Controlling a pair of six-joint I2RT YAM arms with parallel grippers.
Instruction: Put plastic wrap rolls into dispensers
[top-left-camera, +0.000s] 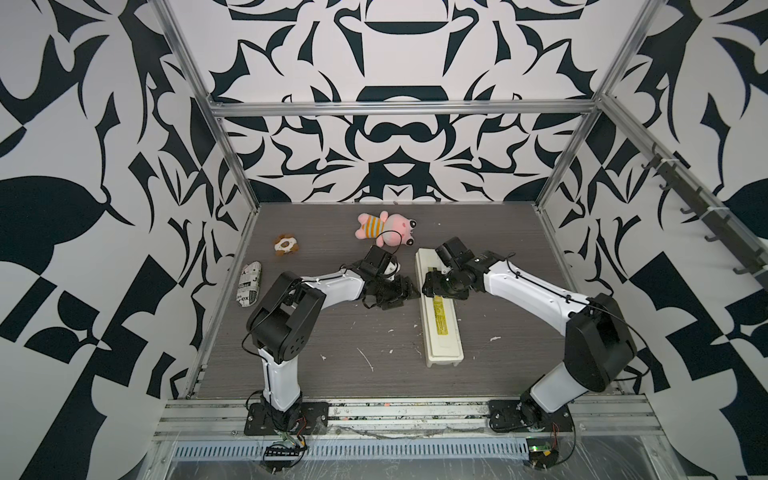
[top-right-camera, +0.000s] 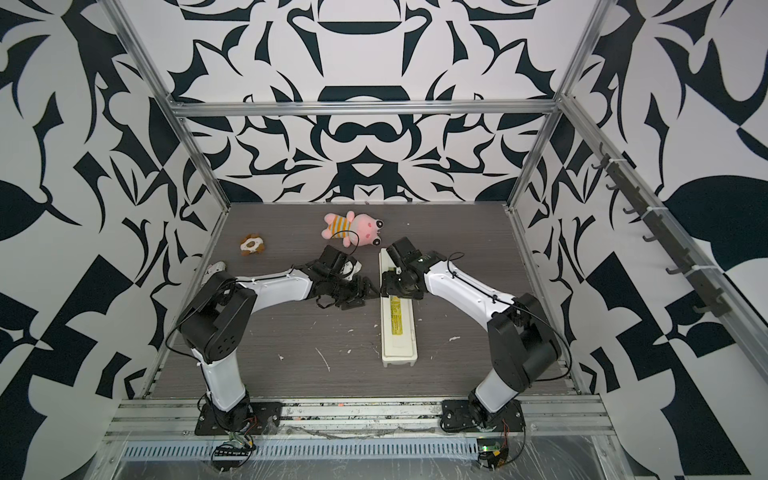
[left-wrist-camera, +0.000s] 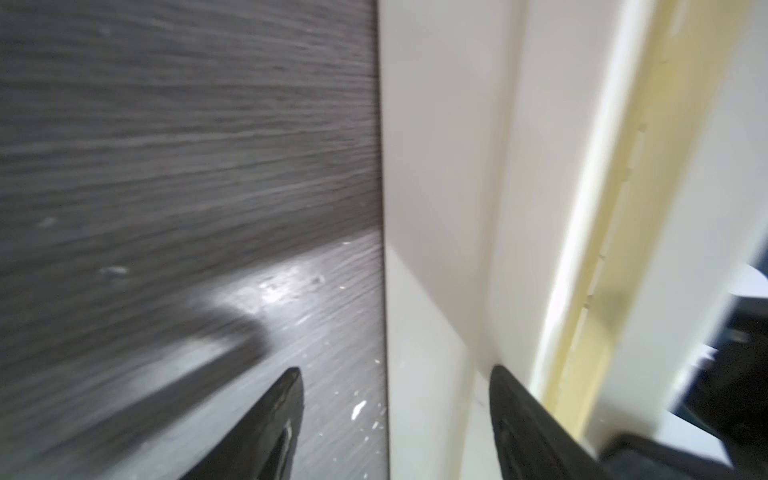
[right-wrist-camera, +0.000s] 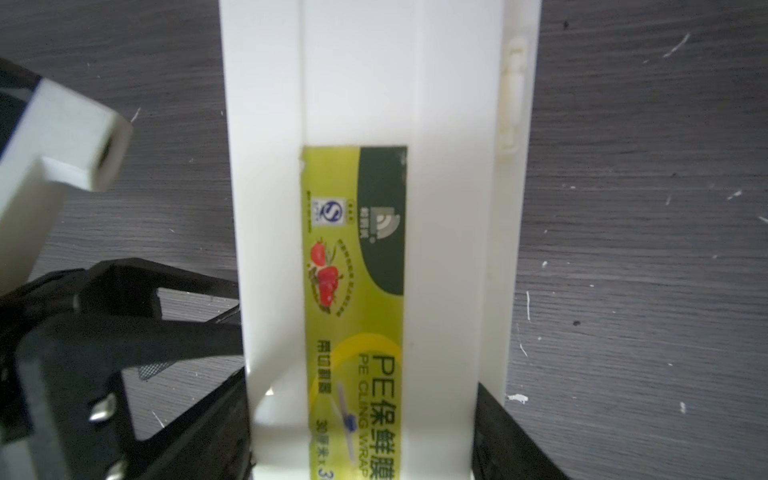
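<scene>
A long white dispenser (top-left-camera: 444, 344) with a yellow-green PE cling wrap label (right-wrist-camera: 352, 280) on top lies lengthwise in the middle of the table. My left gripper stands low at its left side; in the left wrist view its part-open fingertips face the dispenser's blurred long side. My right gripper is over the dispenser from the right, its fingertips at either side of the white body in the right wrist view; whether they touch it I cannot tell. No loose wrap roll is clearly visible.
A pink pig plush (top-left-camera: 392, 230) lies behind the dispenser, a small brown-and-white toy (top-left-camera: 285, 245) at back left, and a printed pale object (top-left-camera: 249, 284) at the left edge. The table's front and right are mostly clear.
</scene>
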